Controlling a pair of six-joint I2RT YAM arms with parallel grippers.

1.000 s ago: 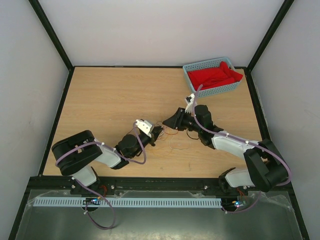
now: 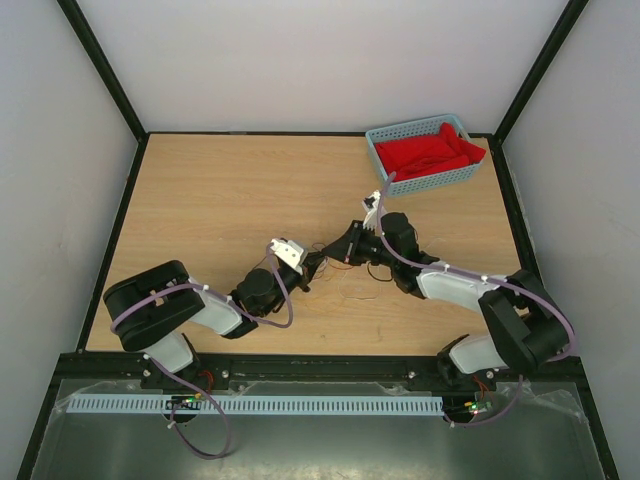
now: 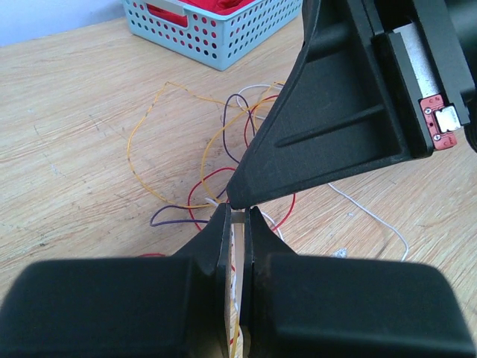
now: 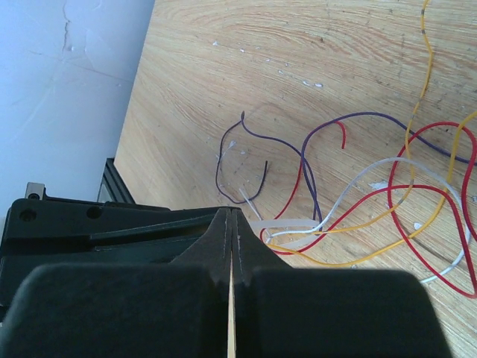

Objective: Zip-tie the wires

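Loose wires in red, yellow, white and blue (image 4: pixel 428 190) lie tangled on the wooden table (image 2: pixel 220 190). My left gripper is shut on a pale strip (image 4: pixel 283 223), perhaps a zip tie, with the gathered wires just beyond its tips in the right wrist view. My right gripper is shut, nothing visible between its fingers, with its tip just above and beside the left gripper's tips in the middle of the table. The fingers hide much of the bundle.
A light blue basket (image 2: pixel 420 185) with red cloth (image 2: pixel 425 150) stands at the back right. The back left of the table is clear. Walls and a black frame border the table.
The right arm has shifted slightly left and down in the top view. The left arm looks unchanged.
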